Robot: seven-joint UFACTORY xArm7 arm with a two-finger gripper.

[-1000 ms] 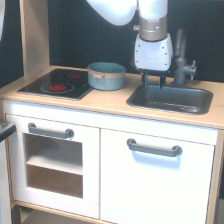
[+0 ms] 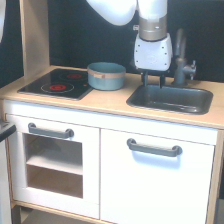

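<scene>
My gripper (image 2: pixel 154 80) hangs pointing down at the back left of the dark sink (image 2: pixel 190 99). Its two dark fingers stand apart, and nothing shows between them. To its left, a blue-grey pot (image 2: pixel 106 77) rests on the wooden counter beside the black cooktop (image 2: pixel 58 84). The gripper is clear of the pot. How far the fingertips are above the sink is hard to judge.
A dark faucet (image 2: pixel 180 60) rises behind the sink, close to the gripper's right. Below the counter (image 2: pixel 100 101) are an oven door (image 2: pixel 57 165) with a window and a white cabinet door (image 2: pixel 150 185), both apparently closed, with dark handles.
</scene>
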